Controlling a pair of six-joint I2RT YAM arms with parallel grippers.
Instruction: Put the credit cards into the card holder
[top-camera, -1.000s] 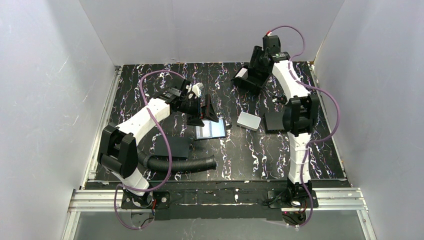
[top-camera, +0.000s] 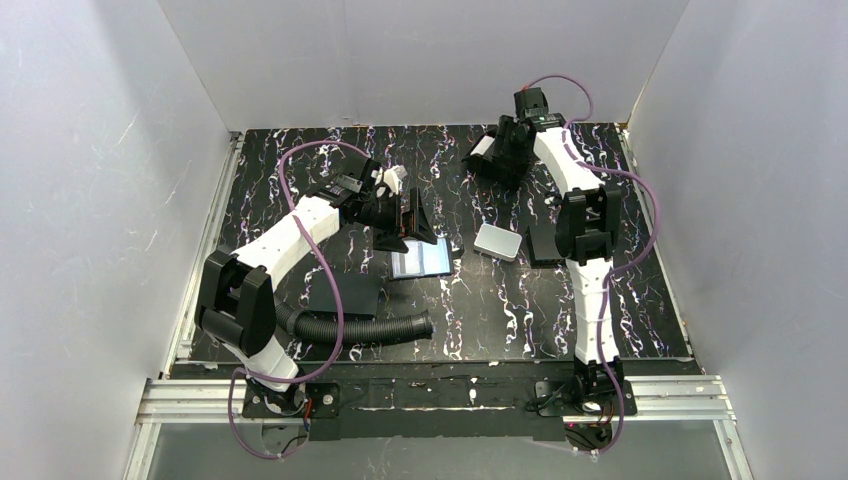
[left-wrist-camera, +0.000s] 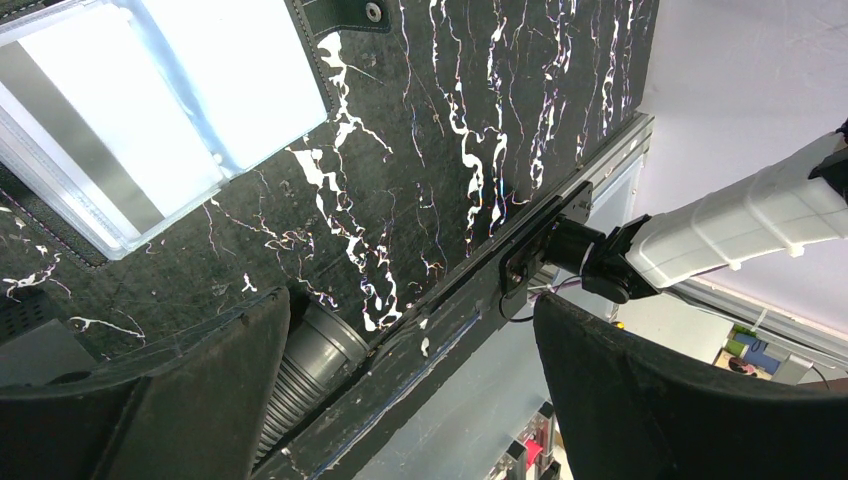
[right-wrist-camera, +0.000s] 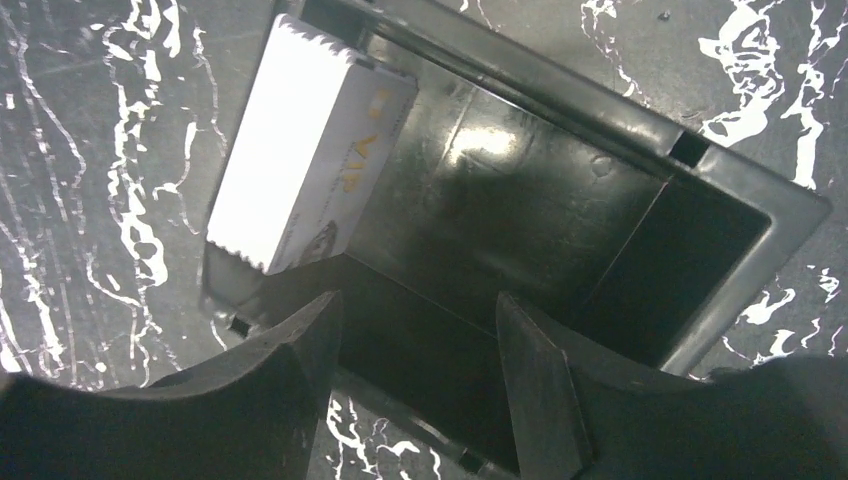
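A stack of white cards, the front one marked VIP, leans at the left end of a black box in the right wrist view. Over the box's near side my right gripper stands open, nothing between its fingers. From above, that gripper partly covers the box. The card holder lies spread flat with clear sleeves, its snap strap sticking out. My left gripper is open and empty, hanging above the holder in the top view. No card can be made out inside the sleeves.
A white tin-like box and a dark flat box sit right of the holder. Front left are a black pad and a ribbed black hose. Bare table lies at front centre.
My right gripper has come lower and slightly left and nearer over the black box, covering more of it. The left arm and the card holder have stayed put.
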